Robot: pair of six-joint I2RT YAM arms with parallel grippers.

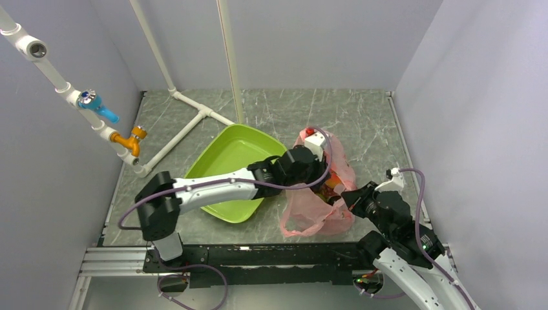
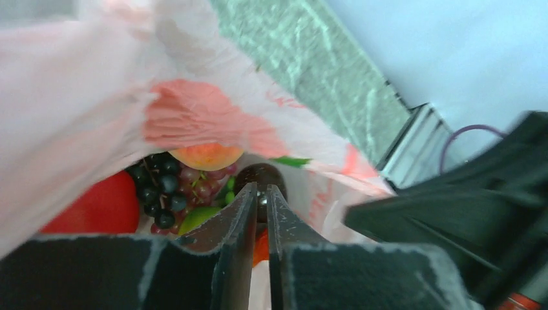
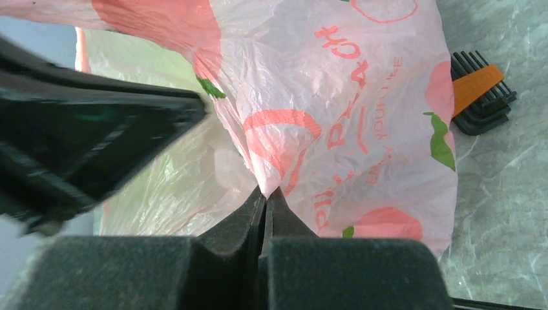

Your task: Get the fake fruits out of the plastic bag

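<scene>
The pink plastic bag (image 1: 321, 219) lies right of the green tray (image 1: 242, 146), its mouth gaping. My right gripper is shut on the bag's edge, the film gathered between its fingertips. Over the bag's opening is my left gripper, shut with only a narrow gap; part of a dark round fruit shows in that gap. Below its fingers in the left wrist view lie a red fruit (image 2: 97, 206), black grapes (image 2: 165, 184), reddish grapes (image 2: 201, 187), an orange-yellow fruit (image 2: 208, 155), a green fruit (image 2: 197, 218) and a dark round fruit (image 2: 260, 177).
Inside, the tray looks empty where my left arm does not cover it. A black fork-like tool with an orange band (image 3: 478, 90) appears beside the bag in the right wrist view. White pipes (image 1: 184, 129) stand at the back left. The table's back right is bare.
</scene>
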